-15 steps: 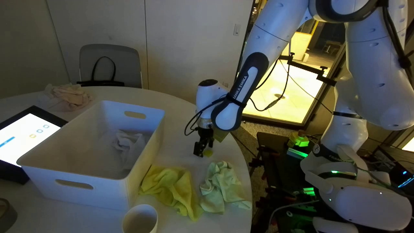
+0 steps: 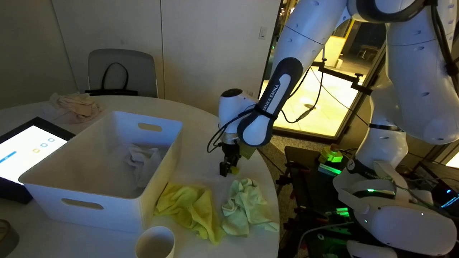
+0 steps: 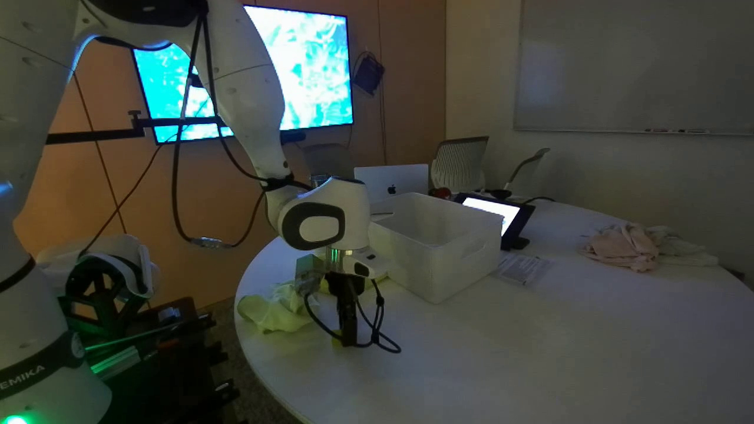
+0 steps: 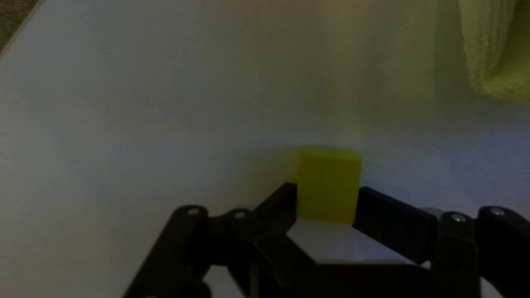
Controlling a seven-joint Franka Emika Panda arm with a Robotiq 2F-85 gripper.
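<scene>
A small yellow block (image 4: 328,186) rests on the white table between the fingers of my gripper. One dark fingertip (image 4: 284,203) meets its left side and the other its right side, with no clear gap showing in the wrist view. In exterior view 1 the gripper (image 2: 228,170) points down at the tabletop, and a bit of the yellow block (image 2: 234,170) shows beside the black fingers. From the other side, the fingers (image 3: 347,325) hide most of the block.
A yellow cloth (image 2: 189,210) and a pale green cloth (image 2: 245,208) lie near the gripper. The white bin (image 2: 96,215) holds a pale cloth (image 2: 144,163). A white cup (image 2: 155,243) and a tablet (image 2: 30,148) stand nearby. Bare table (image 3: 530,339) stretches away on one side.
My gripper has shifted slightly right and lower in exterior view 1. Its fingers now stand closer around the yellow block, which showed more plainly beside them before.
</scene>
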